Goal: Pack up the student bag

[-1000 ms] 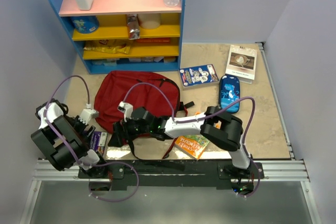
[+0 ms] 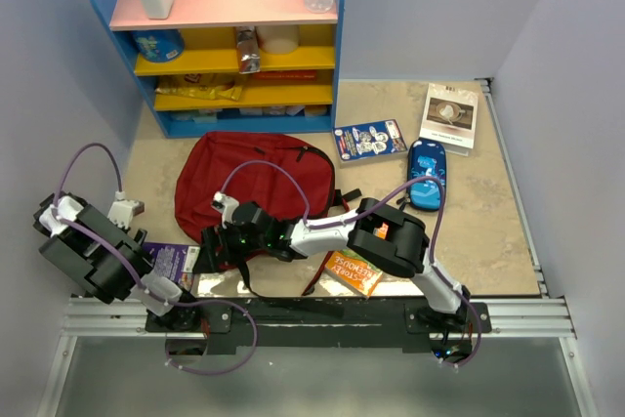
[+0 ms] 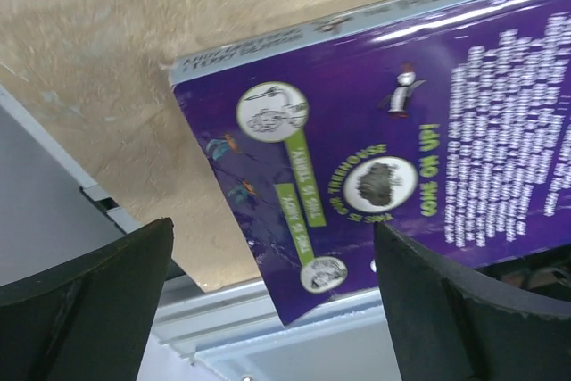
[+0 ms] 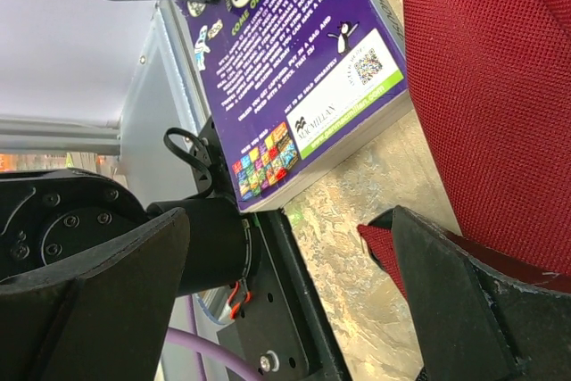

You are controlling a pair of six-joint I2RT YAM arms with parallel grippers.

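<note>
A purple book [image 2: 176,263] lies flat at the table's front left corner, partly covered by my left arm in the top view. My left gripper is open above one end of this purple book [image 3: 384,140], with nothing between its fingers. My right gripper also stands open and empty, between the book's barcode end [image 4: 339,104] and the red bag. The red school bag [image 2: 225,178] lies in the middle left, its front edge partly hidden by my right arm. An orange storybook [image 2: 354,273] lies under that arm.
Behind the bag stands a blue and yellow shelf [image 2: 234,58]. A blue pencil case [image 2: 426,175], a dark blue boxed book [image 2: 371,141] and a white book [image 2: 449,116] lie to the right. The table's right front is bare.
My left arm has shifted left, uncovering more of the purple book, and its gripper has since come lower. My right arm has moved a little to the left. The bag has not moved.
</note>
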